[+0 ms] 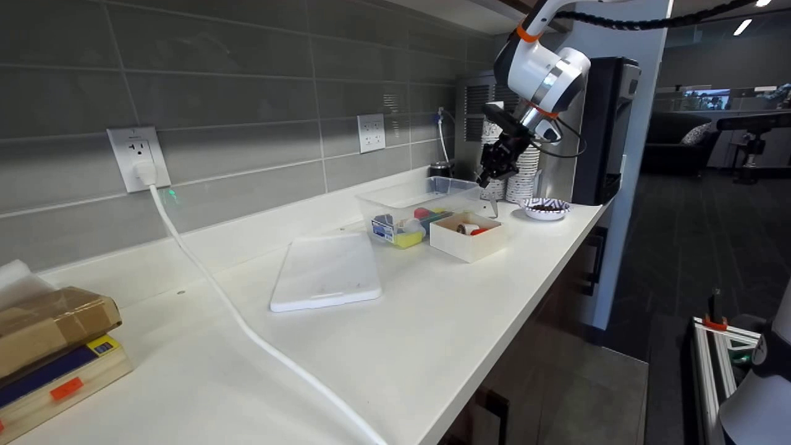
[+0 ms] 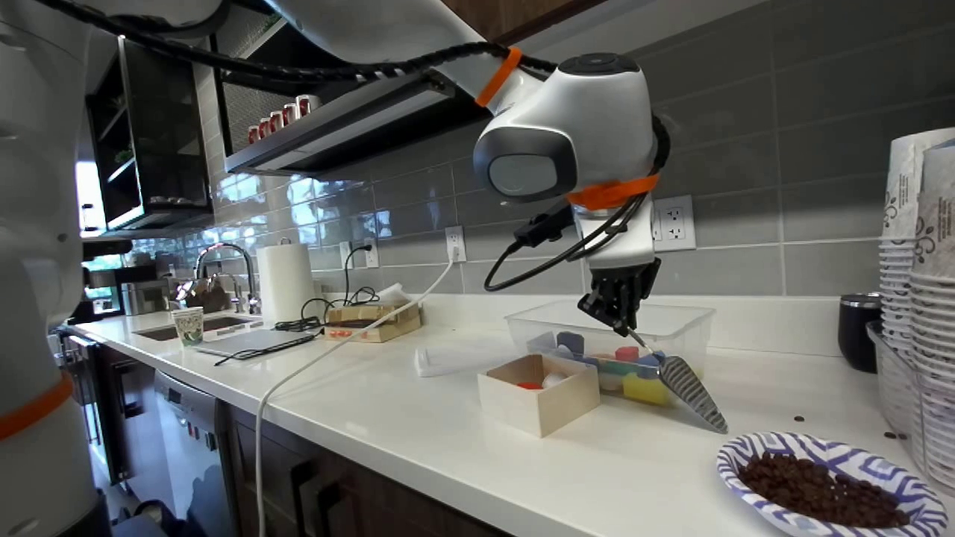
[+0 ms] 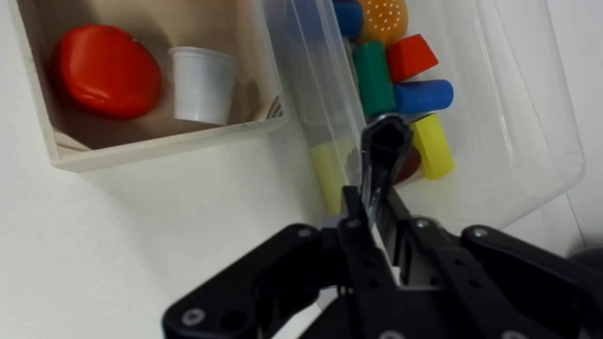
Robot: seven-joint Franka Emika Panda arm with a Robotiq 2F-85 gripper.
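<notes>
My gripper [image 2: 626, 326] is shut on the handle of a long grey metal utensil [image 2: 692, 393] with a leaf-shaped, textured blade, held at a slant beside the clear plastic bin. In the wrist view the utensil [image 3: 384, 149] juts out from between the fingers, seen nearly end-on. A patterned paper bowl [image 2: 736, 476] of small dark brown pieces [image 2: 819, 492] stands to the right of the blade, apart from it. The clear bin [image 1: 393, 199] contains blocks, among them a green block [image 3: 374, 79] and a yellow block [image 3: 434, 148].
An open cream box [image 2: 510, 397] with a red object [image 3: 107, 72] and a small white cup [image 3: 203, 84] is beside the bin. Stacked paper cups [image 2: 931, 295] and a black tumbler [image 2: 857, 333] stand at the right. A white lid [image 1: 326, 271] lies on the counter.
</notes>
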